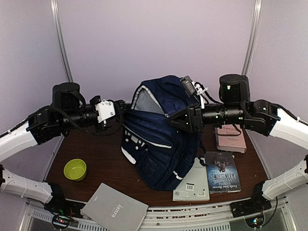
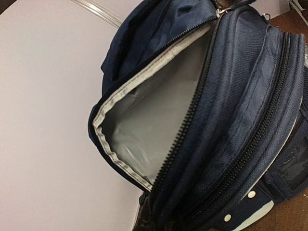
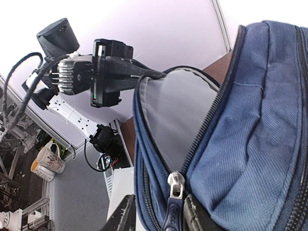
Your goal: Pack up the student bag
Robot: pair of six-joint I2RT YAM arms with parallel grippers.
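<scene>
The navy backpack (image 1: pixel 161 139) leans upright in the middle of the table. Its main opening gapes, with the grey lining (image 2: pixel 154 120) showing and nothing visible inside the part seen. My left gripper (image 1: pixel 126 108) is shut on the bag's opening edge and holds it out to the left; its fingers (image 3: pixel 130 70) show at that edge in the right wrist view. At the other end of the opening sits the metal zipper slider with its dark pull (image 3: pixel 173 216). My right gripper is partly open around the pull, with a gap at the left finger.
A grey notebook (image 1: pixel 115 208) lies at the front left, near a green bowl (image 1: pixel 75 170). Right of the bag are a pale book (image 1: pixel 192 185) partly under it, a dark blue book (image 1: pixel 223 172) and a pink book (image 1: pixel 231 140).
</scene>
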